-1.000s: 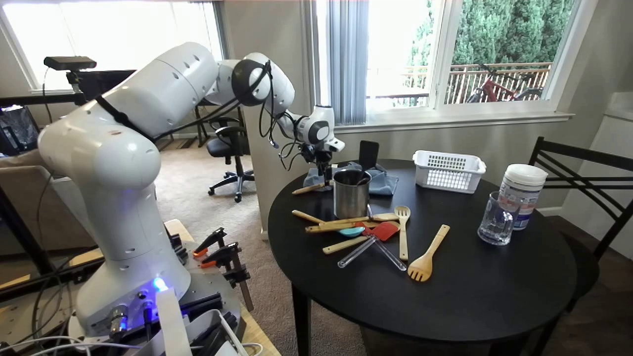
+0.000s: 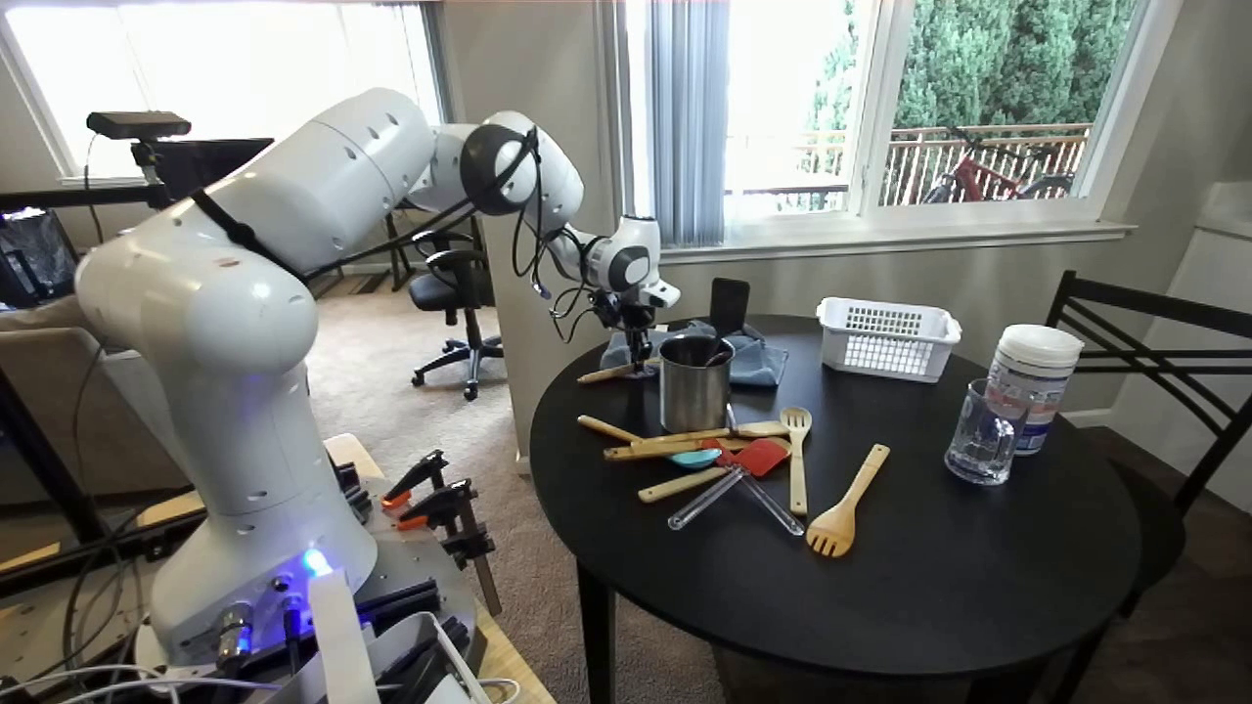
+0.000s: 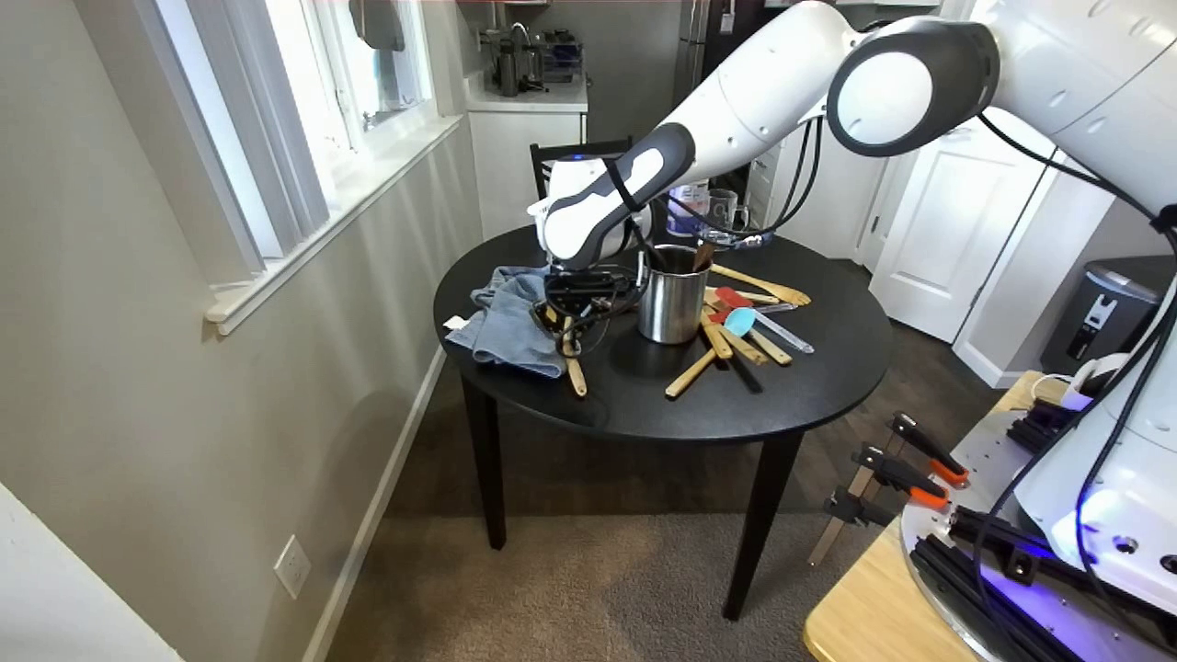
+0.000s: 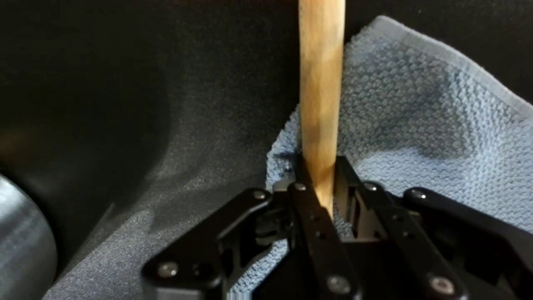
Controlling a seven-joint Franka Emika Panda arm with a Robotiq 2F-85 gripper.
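A wooden utensil handle [image 4: 322, 75] runs down the wrist view between the two fingers of my gripper, which stand close on either side of it. Whether both fingers press on the wood cannot be made out. Under the handle lies a blue-grey cloth [image 4: 424, 105]. In exterior view 1 my gripper [image 2: 640, 352] points down at the table, just left of a steel pot [image 2: 693, 399] with dark utensils in it. The handle's end [image 2: 601, 374] sticks out to the left there. The utensil's other end is hidden.
Several wooden and silicone utensils [image 2: 669, 446] lie in a pile in front of the pot. A wooden fork [image 2: 835, 528] lies apart to the right. A white basket [image 2: 888, 340], a glass mug [image 2: 981, 440] and a white-lidded tub [image 2: 1039, 375] stand farther right. The front of the black table [image 2: 916, 622] is clear.
My gripper has come down slightly, a little to the left, beside the pot. The utensils and the pot look unmoved.
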